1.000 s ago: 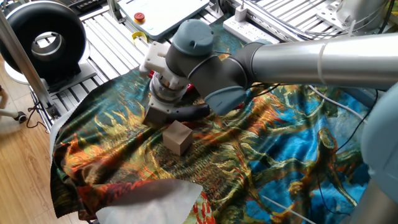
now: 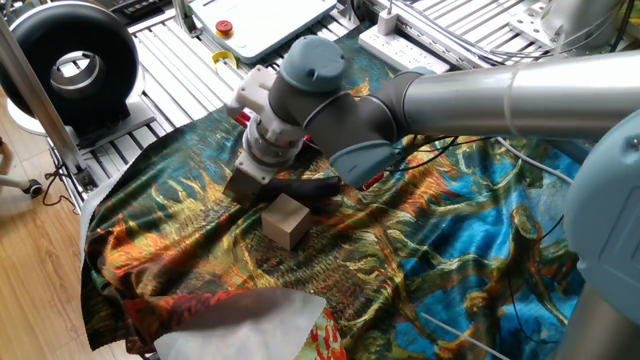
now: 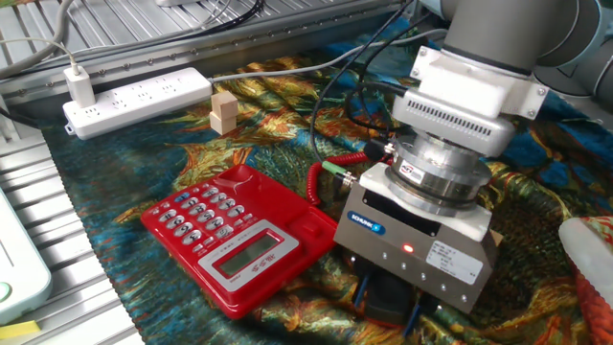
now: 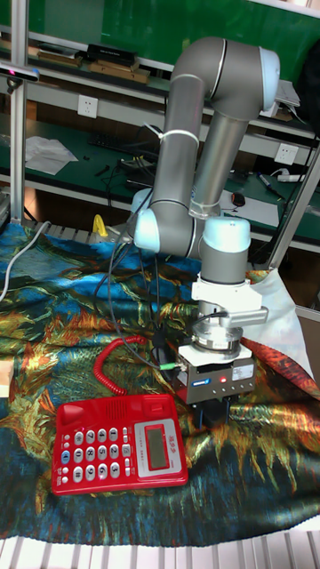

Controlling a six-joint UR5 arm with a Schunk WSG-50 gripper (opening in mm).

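Note:
A red desk telephone [image 3: 230, 235] lies on the patterned cloth, its keypad and small display facing up and its cradle empty. From it a coiled red cord [image 4: 110, 368] runs toward a black handset [image 2: 305, 188]. Pointing down, my gripper [image 3: 388, 309] is beside the phone, with the dark handset between its blue-edged fingers. It looks shut on the handset, though the contact itself is mostly hidden. In exterior view 3 the gripper [image 4: 214, 417] is right of the phone, just over the cloth. A tan cube [image 2: 287, 222] sits close to the handset in exterior view 1.
Two small wooden blocks [image 3: 223, 113] stand near a white power strip [image 3: 139, 101]. A grey-white cloth piece [image 2: 245, 325] covers the near edge. Loose cables hang by the arm. Much of the wrinkled cloth [image 4: 114, 512] is bare.
My gripper and the handset have shifted slightly down and left in exterior view 1, and more red shows by the handset's right end. The tan cube stays in place.

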